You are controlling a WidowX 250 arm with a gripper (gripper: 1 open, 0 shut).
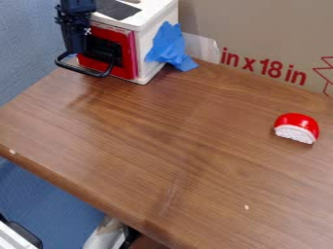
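Observation:
A white toy oven (150, 21) with a red front (124, 56) and a black handle sits at the back left of the table. My dark gripper (76, 39) is at the oven's front left, beside the red door and above the handle. Its fingers are too small and dark to tell whether they are open or shut.
A blue cloth (169, 49) lies against the oven's right side. A red brush-like object with white underside (297, 126) rests at the right. A cardboard box (274, 44) stands behind. The rest of the wooden table (169, 156) is clear.

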